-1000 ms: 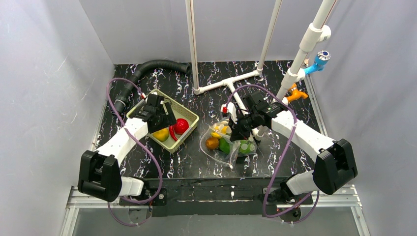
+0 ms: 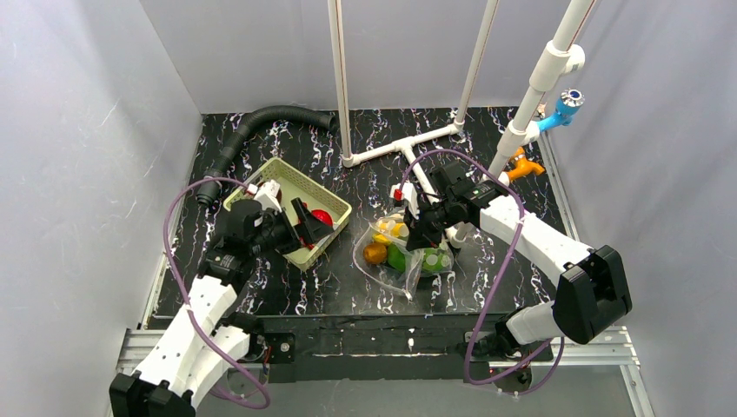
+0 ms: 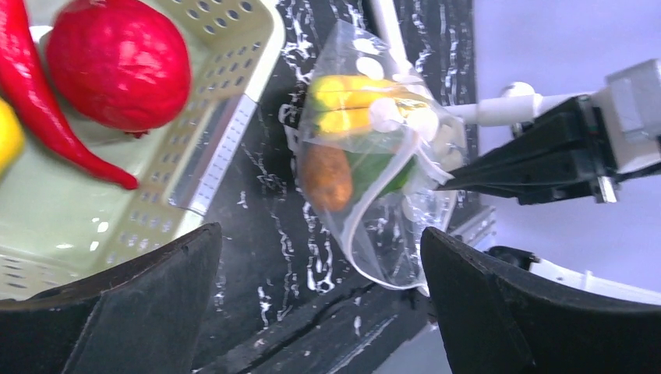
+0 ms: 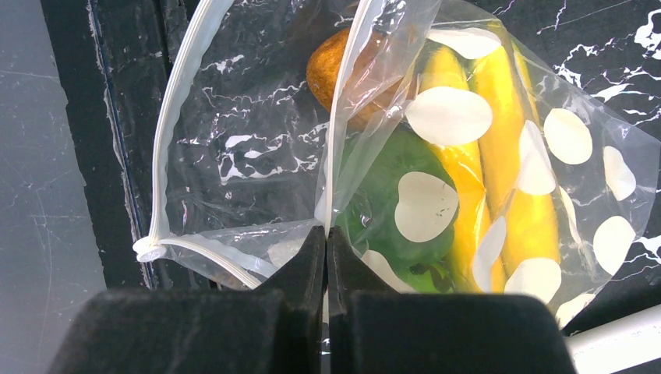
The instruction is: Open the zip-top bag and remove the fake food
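The clear zip top bag point(image 4: 242, 167) with white dots lies on the table, its mouth gaping. Inside it show a brown potato-like piece point(image 4: 327, 70), yellow banana-like pieces point(image 4: 499, 132) and a green piece point(image 4: 390, 171). My right gripper is shut on one zip edge of the bag, lifting that edge. My left gripper point(image 2: 315, 222) stands open over the right side of the basket, nothing between its fingers. Below it, the green basket point(image 3: 257, 58) holds a red round piece point(image 3: 121, 66), a red chili point(image 3: 54, 117) and a yellow piece point(image 3: 9, 136).
White pipes point(image 2: 382, 152) stand behind the bag, one end lying close to it. A black hose point(image 2: 252, 122) curves behind the basket. Bare table point(image 3: 249, 226) separates basket and bag. Blue and orange taps point(image 2: 526, 165) are at back right.
From over the middle of the basket, my left gripper has moved right and toward the front, now covering part of the red food. The right arm and the bag look unchanged.
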